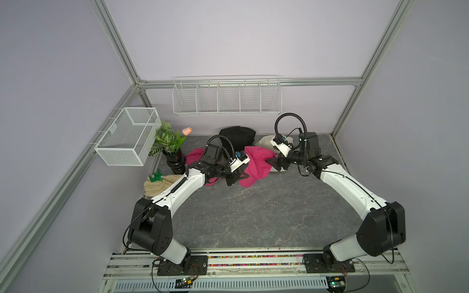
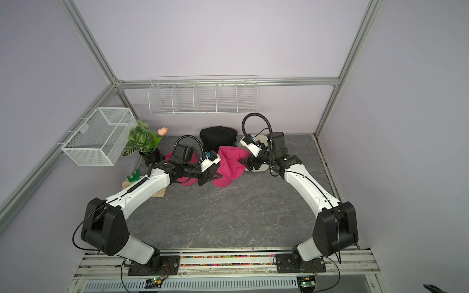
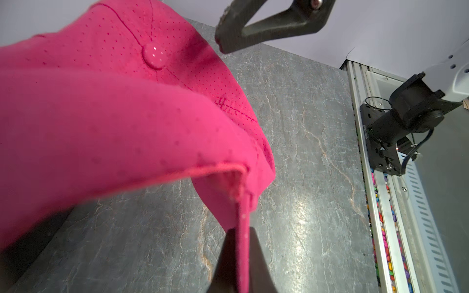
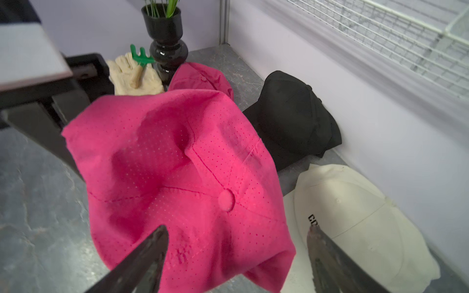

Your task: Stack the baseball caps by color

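Observation:
A pink cap (image 1: 256, 166) hangs from my left gripper (image 1: 239, 173), which is shut on its edge, a thin fold between the fingers in the left wrist view. My right gripper (image 1: 276, 162) stands part open at the cap's right side, its fingers either side of a corner in the right wrist view. Another pink cap (image 4: 200, 75) lies behind on the left. A black cap (image 4: 293, 117) lies at the back, and a cream cap (image 4: 354, 219) lies right of it.
A plant in a black vase (image 1: 175, 161), gloves (image 4: 122, 78) with a green tool (image 4: 142, 58) are at the left. Wire baskets (image 1: 227, 97) hang on the walls. The front of the table (image 1: 254, 219) is clear.

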